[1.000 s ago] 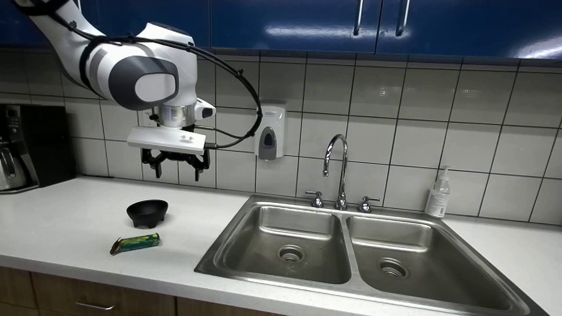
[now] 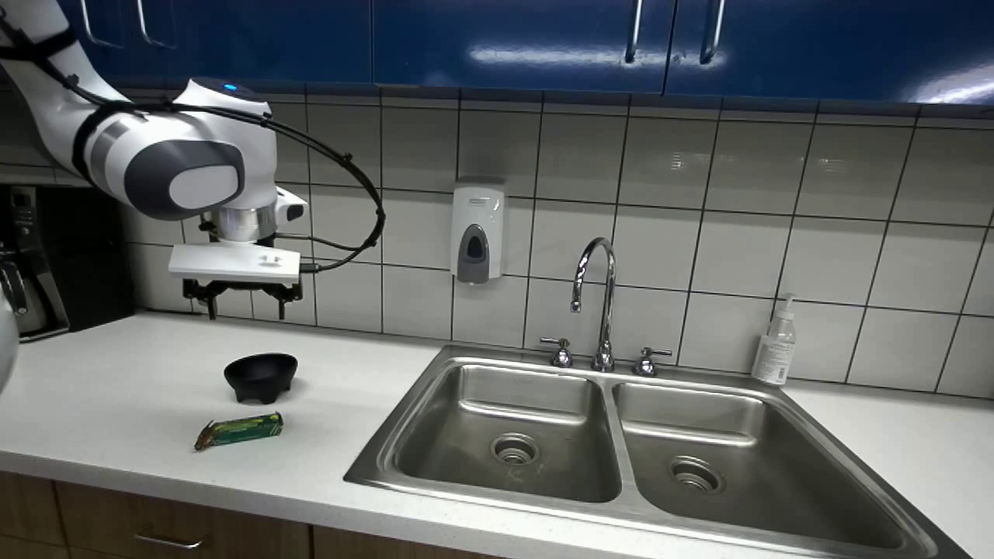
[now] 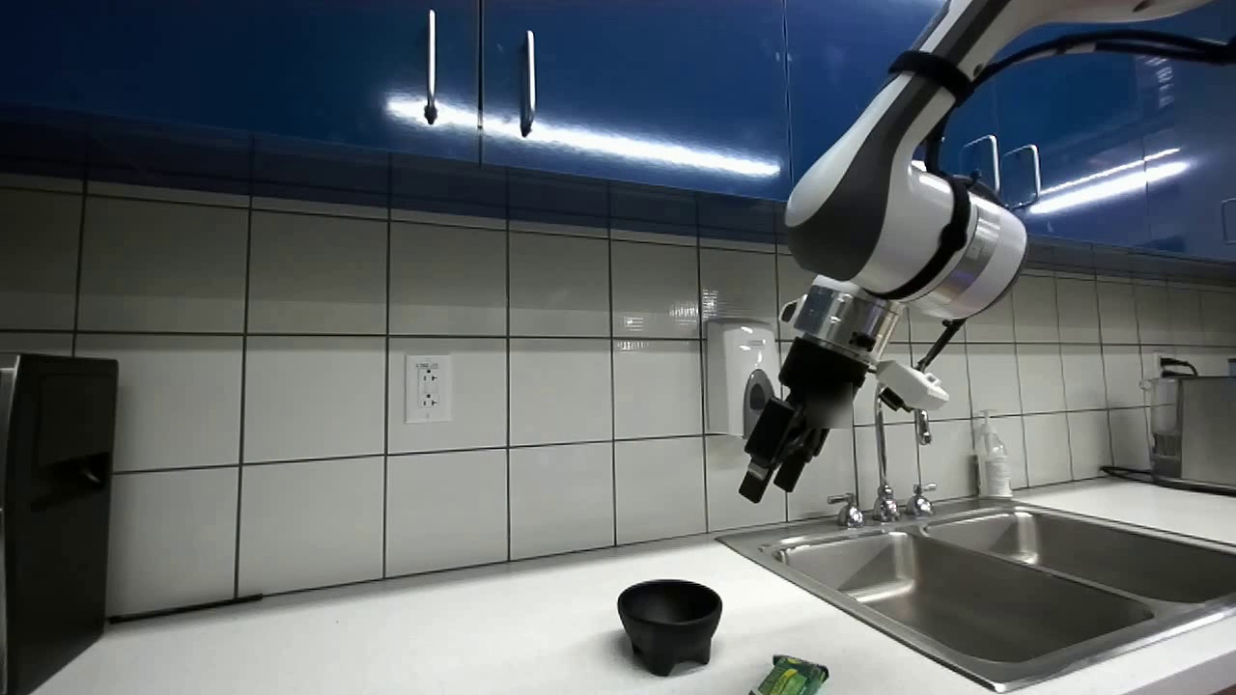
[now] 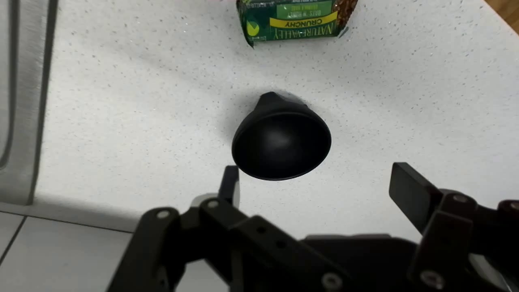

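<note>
On the white counter stands a small black bowl with stubby feet (image 2: 261, 377), upright and empty as seen from above in the wrist view (image 4: 281, 146). A green granola bar packet (image 2: 244, 429) lies flat close to the bowl, on the counter's front-edge side. Its label shows in the wrist view (image 4: 301, 19), where the frame's top edge cuts it off. High above the counter hangs my gripper (image 2: 247, 307), open and clear of both objects. Its fingers stand wide apart in the wrist view, with nothing between them.
A double steel sink (image 2: 615, 447) with a faucet (image 2: 606, 307) lies to the right in exterior view 1. A black coffee maker (image 2: 79, 261) stands at the left. Blue cabinets (image 2: 522, 42) hang above. Around the bowl the counter is clear.
My arm and open gripper have moved left in exterior view 1, away from the sink side. The bowl and the packet have stayed in place.
</note>
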